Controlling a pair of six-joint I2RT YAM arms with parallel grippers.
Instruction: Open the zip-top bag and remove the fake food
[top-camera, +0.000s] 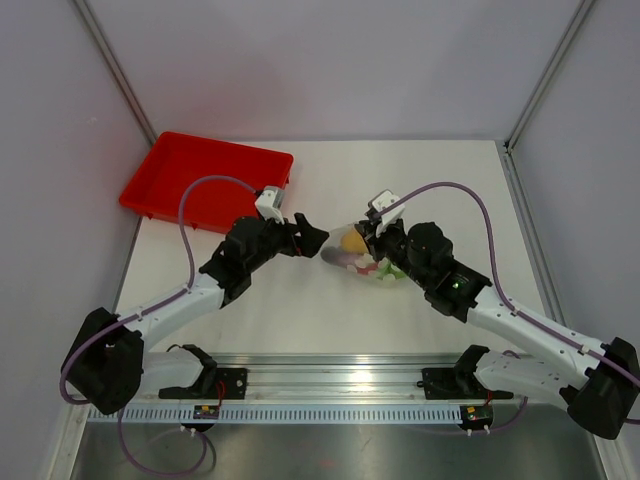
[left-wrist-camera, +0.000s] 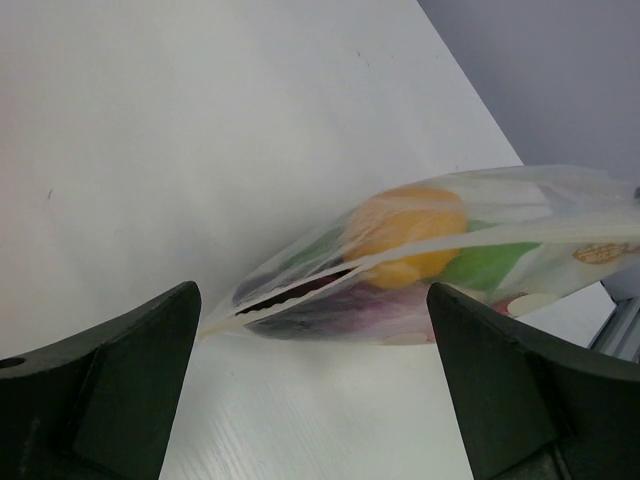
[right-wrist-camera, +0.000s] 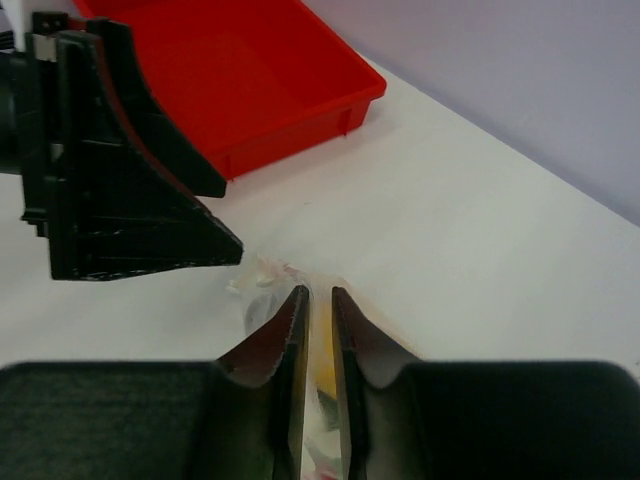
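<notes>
The clear zip top bag (top-camera: 345, 262) holds fake food: an orange piece (left-wrist-camera: 405, 235), a dark purple piece (left-wrist-camera: 330, 308) and green ones. A narrow slit shows along its pale top edge in the left wrist view. Facing this edge, my left gripper is open and holds nothing. In the right wrist view, my right gripper is at the bag, its fingers nearly together with a narrow gap. Bag plastic shows in and beyond that gap; how firmly the fingers touch it cannot be told.
A red bin (top-camera: 205, 180) stands at the back left, behind my left arm. White table (top-camera: 440, 165) lies bare behind the bag and in front of it. The two grippers are close together.
</notes>
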